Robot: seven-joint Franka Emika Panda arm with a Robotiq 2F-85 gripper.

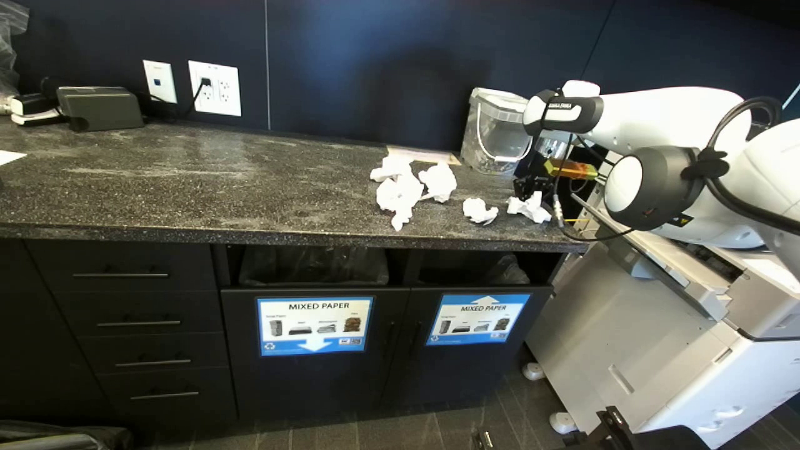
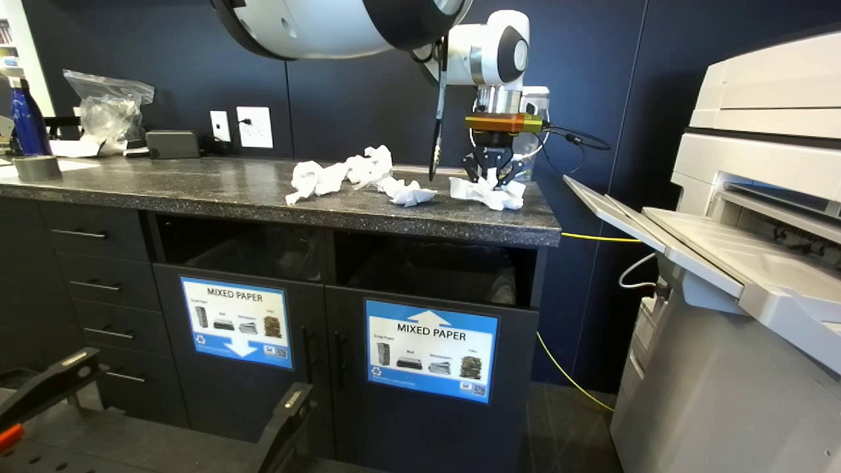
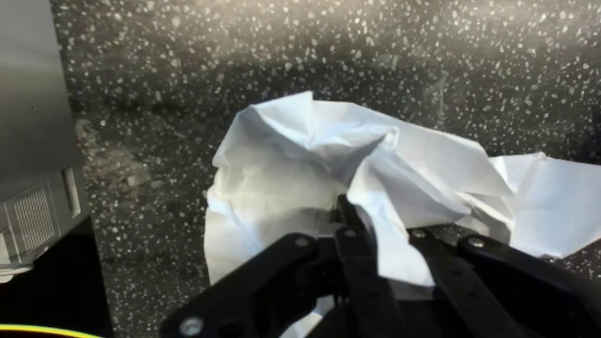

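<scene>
A crumpled white paper point(image 3: 439, 152) fills the middle of the wrist view, a fold of it pinched in my gripper. In exterior view 2 my gripper point(image 2: 493, 175) points down at the counter's right end, shut on that paper point(image 2: 504, 196). The paper rests on or just above the counter; which one I cannot tell. Exterior view 1 shows the same paper point(image 1: 530, 207) below the gripper, partly hidden by the arm and cables. Left of it lies a smaller paper ball point(image 1: 480, 210), and farther left a cluster of crumpled papers point(image 1: 401, 191).
A clear bucket point(image 1: 495, 131) stands against the wall behind the gripper. Below the counter edge point(image 2: 378, 224) are two open bin slots with mixed paper signs point(image 1: 316, 325). A printer point(image 1: 645, 322) sits to the right. The counter's left half point(image 1: 225, 180) is mostly clear.
</scene>
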